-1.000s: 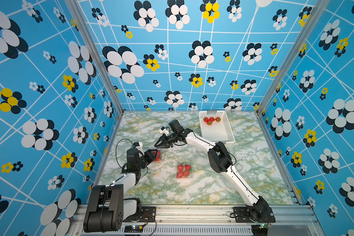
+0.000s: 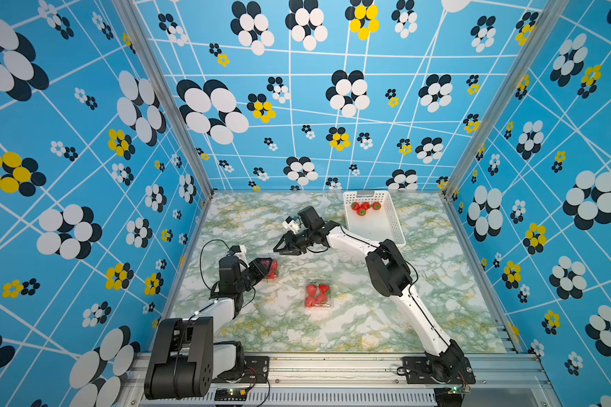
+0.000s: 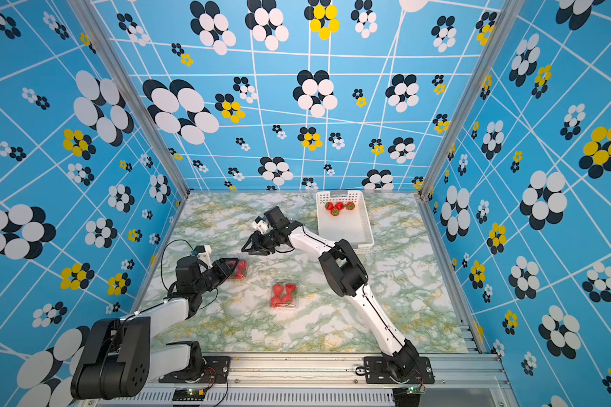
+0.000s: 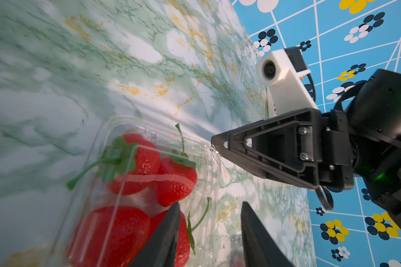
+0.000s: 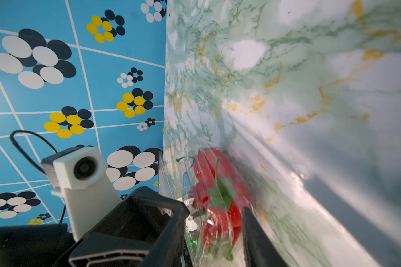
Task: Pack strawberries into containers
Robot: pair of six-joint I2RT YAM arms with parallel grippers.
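A clear container holding strawberries with leaves and stems lies left of centre on the table, shown from close up in both wrist views. My left gripper is over its near side, fingers apart. My right gripper hangs just above and beyond the same container; in the right wrist view its fingers are apart over the container's edge, with no strawberry clearly held. A second clear container with red strawberries sits front centre.
A white perforated basket with several strawberries in its back part stands at the back right, behind the right arm. The marble table is clear at the right and back left.
My right gripper and arm have shifted slightly to the right, away from the left gripper. The left arm and the containers look nearly unchanged.
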